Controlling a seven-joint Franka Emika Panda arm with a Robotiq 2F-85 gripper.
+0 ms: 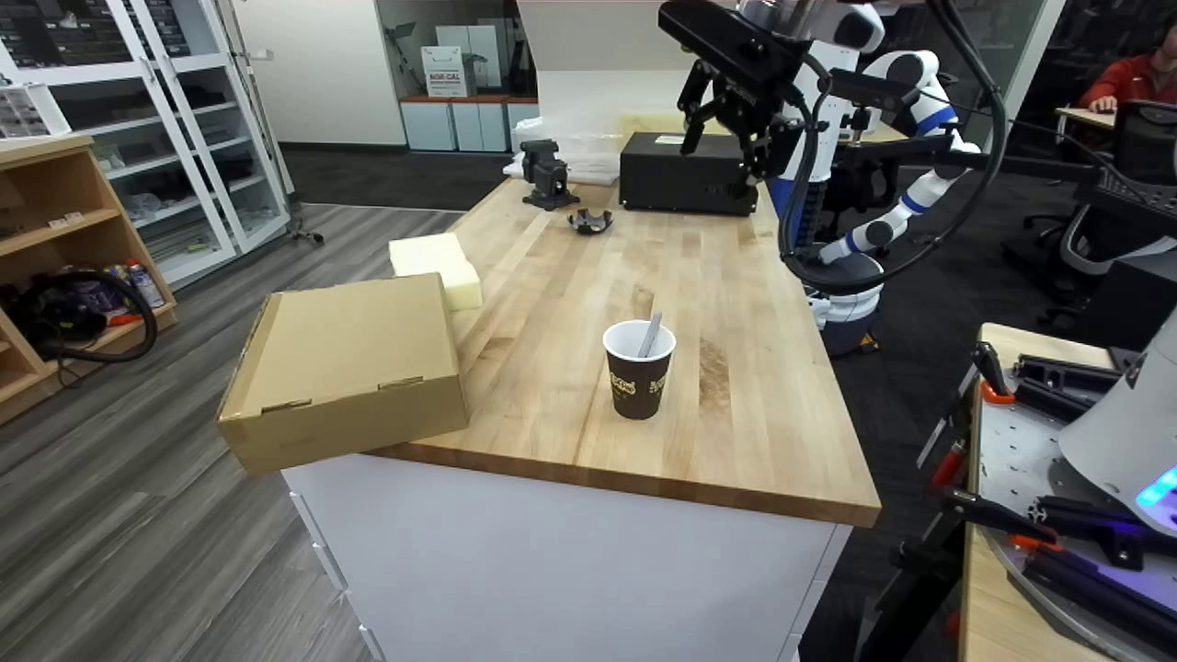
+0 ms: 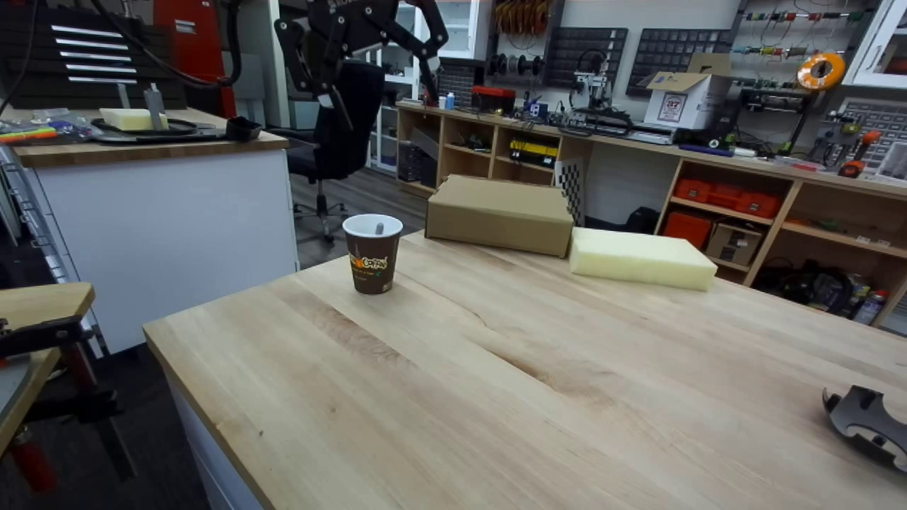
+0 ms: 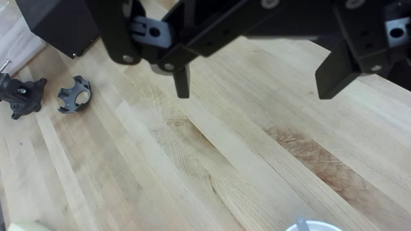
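A brown paper cup [image 1: 639,386] with a white rim stands upright near the front of the wooden table, and a grey stick [image 1: 651,335] leans out of it. In exterior view 2 the same cup [image 2: 373,265] is left of centre; at the bottom of the wrist view only part of its rim [image 3: 316,226] shows. High above the table, well away from the cup, hangs my gripper. Its fingers are spread wide with bare tabletop visible between them, so it is open and empty. Exterior view 2 shows the gripper [image 2: 387,106] from another side.
A cardboard box [image 1: 348,353] overhangs the table's left edge, with a pale foam block [image 2: 642,258] beside it. Farther back are a black curved part [image 3: 75,95], a black mount [image 1: 545,176] and a black box [image 1: 686,176]. The table's middle is clear.
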